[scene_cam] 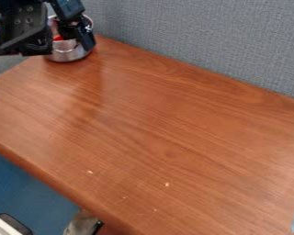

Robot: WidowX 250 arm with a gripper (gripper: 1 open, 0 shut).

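A shiny steel pot (69, 53) sits on the wooden table (162, 128) at the far back left corner. Something red shows inside it, partly hidden. My black gripper (66, 33) is over the pot, its lower part at or inside the rim. The fingertips and whatever may be between them are hidden, so whether it is open or shut is unclear.
A grey padded wall (211, 46) runs along the back of the table. Most of the tabletop is bare. Below the table's left edge lie a blue floor (27, 188) and some white and metal items at the bottom left.
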